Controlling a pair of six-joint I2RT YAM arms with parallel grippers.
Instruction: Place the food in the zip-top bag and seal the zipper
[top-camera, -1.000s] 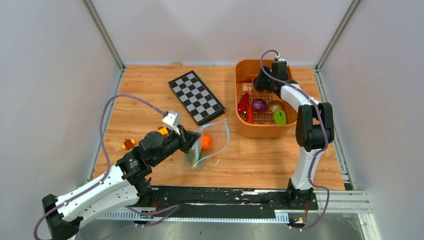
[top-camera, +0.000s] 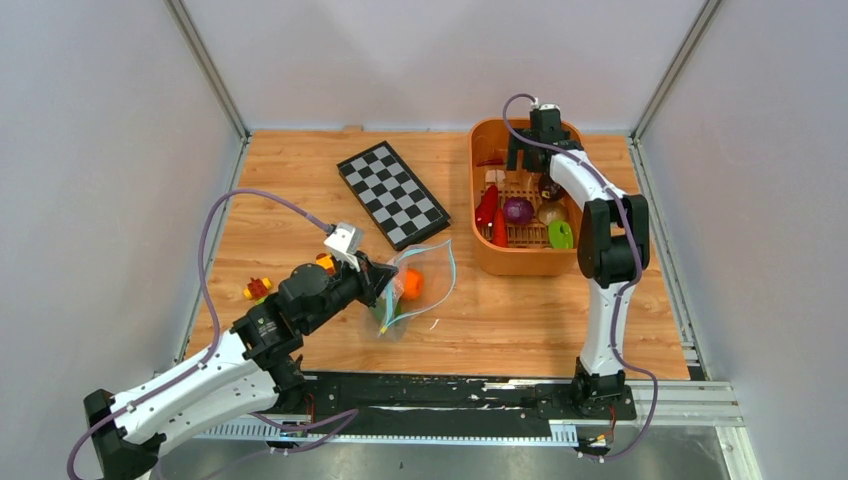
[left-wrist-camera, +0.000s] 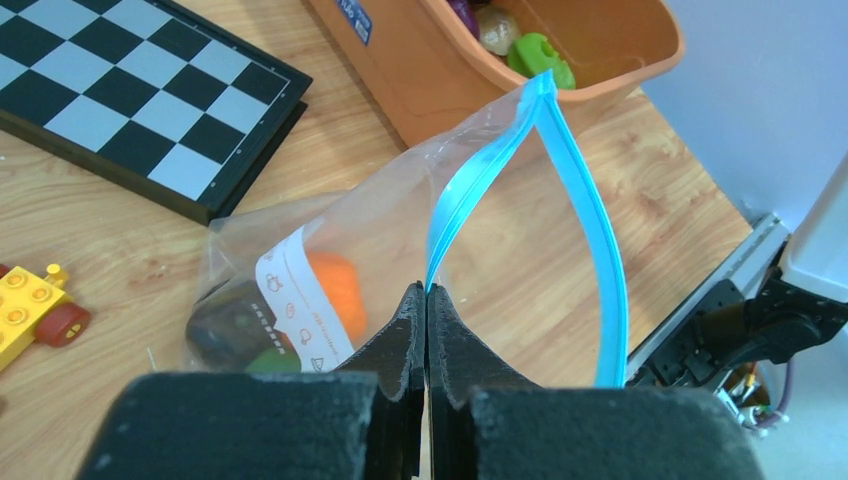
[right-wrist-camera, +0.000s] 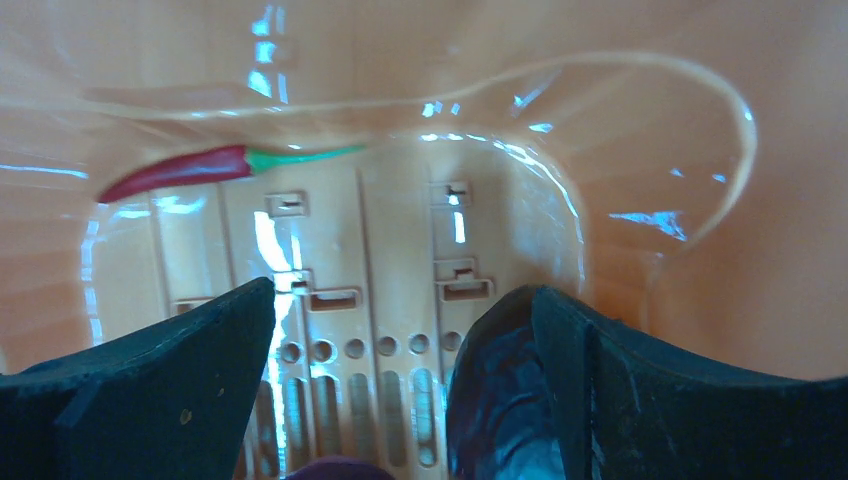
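Observation:
The clear zip top bag with a blue zip strip stands with its mouth spread. My left gripper is shut on one side of that strip. Inside the bag show an orange food piece and a dark piece, partly behind a printed label. Over the back of the orange basket, my right gripper stands open, nothing between its fingers. A dark purple eggplant lies by the right-hand finger, partly hidden behind it. A thin red chili with a green stem lies along the basket's far side.
Elsewhere in the basket are red peppers, a purple onion, a pale round piece and a green piece. A checkered board lies left of the basket, toy bricks further left. Bare tabletop extends in front.
My right gripper shifted slightly within the basket's back area, its arm swinging left. The eggplant now shows further right and nearer the front than before. The left arm stays put, still on the bag.

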